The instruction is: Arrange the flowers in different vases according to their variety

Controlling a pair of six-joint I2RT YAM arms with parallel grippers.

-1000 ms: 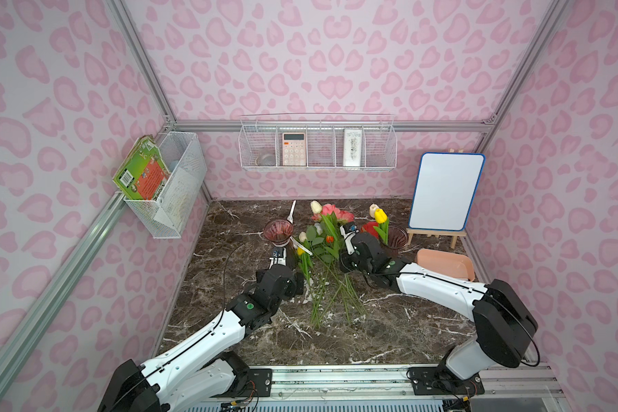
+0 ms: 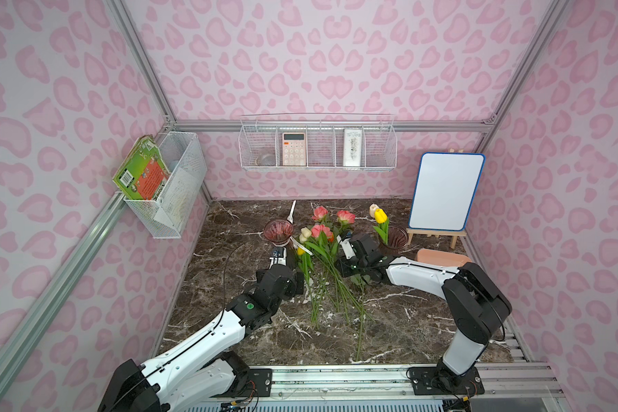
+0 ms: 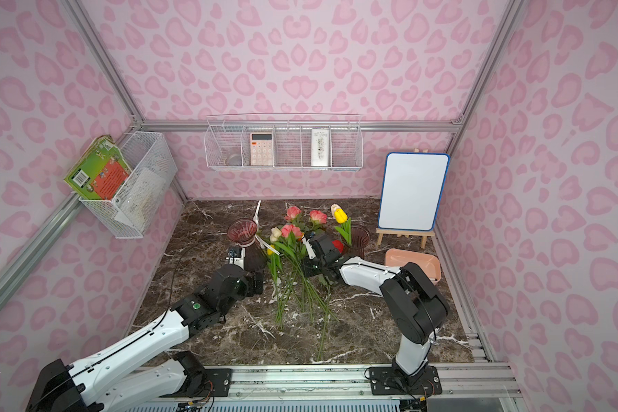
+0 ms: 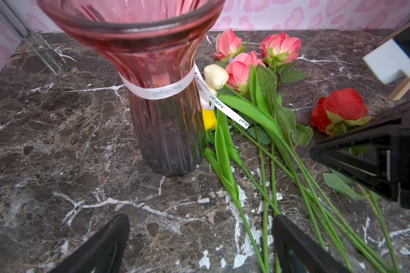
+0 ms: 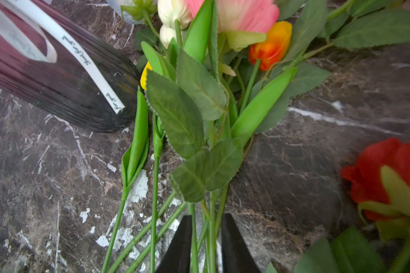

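An empty pink ribboned vase stands left of a loose pile of pink roses, white and yellow tulips, an orange tulip and a red rose. A second vase, right of the pile, holds yellow and pale tulips. My left gripper stands open just before the empty vase, nothing between its fingers. My right gripper is low over the pile's stems and leaves, its fingers part open; whether stems lie between them is unclear.
A whiteboard on an easel and a peach tray occupy the right side. Wire baskets hang on the back and left walls. The left and front of the marble table are mostly clear.
My right arm's elbow has risen and moved leftward; flower heads and stems in the pile have shifted, with a long stem now reaching toward the front. The left arm is unchanged.
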